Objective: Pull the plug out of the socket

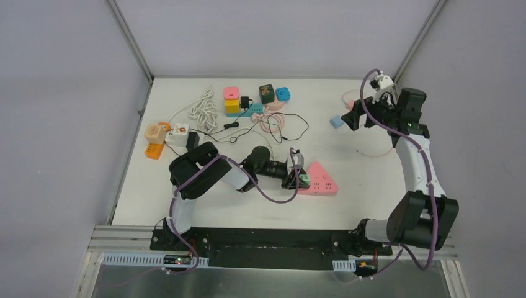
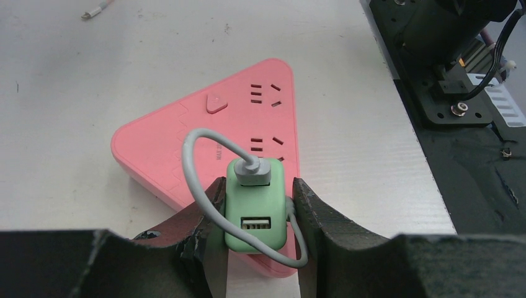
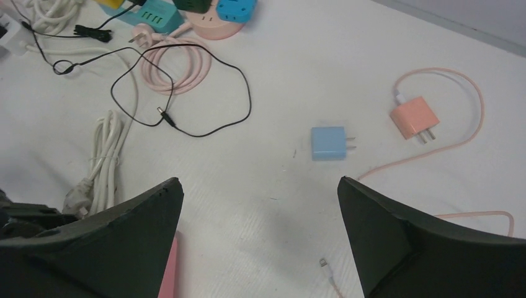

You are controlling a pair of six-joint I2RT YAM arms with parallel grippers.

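Observation:
A pink triangular power strip [image 1: 321, 183] lies at the front right of the table, with a green plug [image 2: 255, 192] seated on one corner, a grey cable looping from it. My left gripper is at that corner, its fingers either side of the green plug; whether they grip it is hard to tell. My right gripper is open above the right part of the table, nothing between its fingers, over a bare patch near a blue adapter [image 3: 327, 144] and a pink charger [image 3: 414, 118].
Coiled white and pink cables, black wires, power strips and adapters crowd the back and left of the table [image 1: 198, 214]. Bare surface surrounds the pink strip, apart from a loose cable end [image 3: 325, 267] to its right.

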